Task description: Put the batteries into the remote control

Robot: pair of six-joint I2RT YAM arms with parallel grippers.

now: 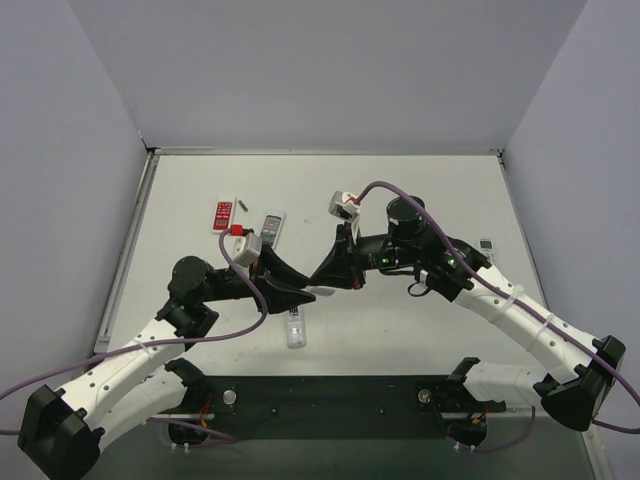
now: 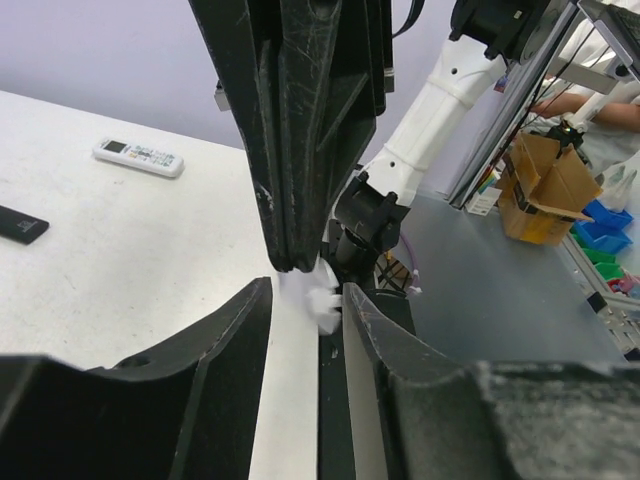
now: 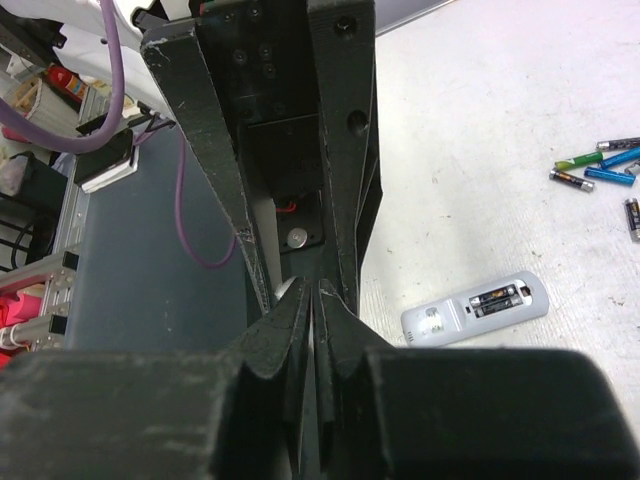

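Observation:
A remote control (image 3: 475, 308) lies on the table with its compartment uncovered; batteries (image 3: 499, 298) sit inside. The top view shows part of this remote (image 1: 296, 330) below the left gripper. My right gripper is shut on a thin white cover (image 2: 318, 298) held at its fingertips, above the table. My left gripper (image 1: 308, 287) is at the cover, its fingers (image 2: 238, 335) apart, one to each side of it. From the right wrist view, the left fingers (image 3: 205, 140) flank the right fingertips; most of the cover is hidden there.
Several loose batteries (image 3: 592, 172) lie on the table. Around are a red-faced device (image 1: 223, 216), a grey remote (image 1: 272, 228), a white remote (image 2: 140, 157) and a dark object (image 2: 20, 225). The far part of the table is mostly clear.

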